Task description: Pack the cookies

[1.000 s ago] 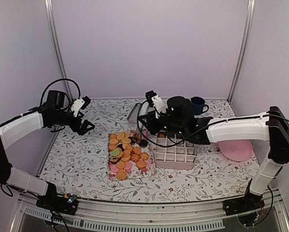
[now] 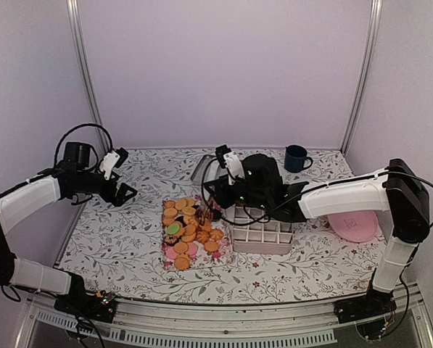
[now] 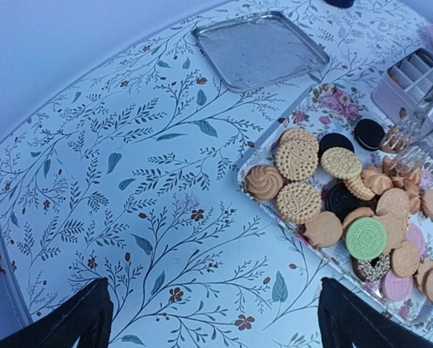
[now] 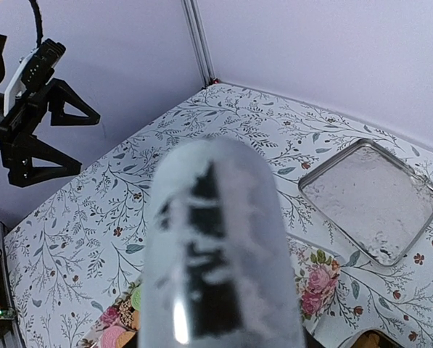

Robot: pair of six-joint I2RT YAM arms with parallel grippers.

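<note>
Several cookies (image 3: pixel 299 203) lie heaped on a floral tray (image 3: pixel 339 105), among them round, dark, pink and green ones. My right gripper (image 2: pixel 215 193) is shut on metal tongs (image 4: pixel 216 254), whose broad end fills the middle of the right wrist view. The clawed tips of the tongs (image 3: pixel 405 148) reach down among piped cookies at the tray's right side; whether they pinch one cannot be told. A pale compartment box (image 2: pixel 262 248) stands right of the tray, partly hidden by my right arm. Far to the left, my left gripper (image 2: pixel 128 196) hangs open and empty.
Behind the cookies lies an empty metal tray (image 3: pixel 263 51). A dark blue mug (image 2: pixel 297 158) stands at the back right, and a pink lid (image 2: pixel 354 226) lies right of the box. The table's left side is clear.
Over the last second my right gripper has come slightly lower and left, bringing the tongs' tips down over the cookies. The left arm has shifted slightly left.
</note>
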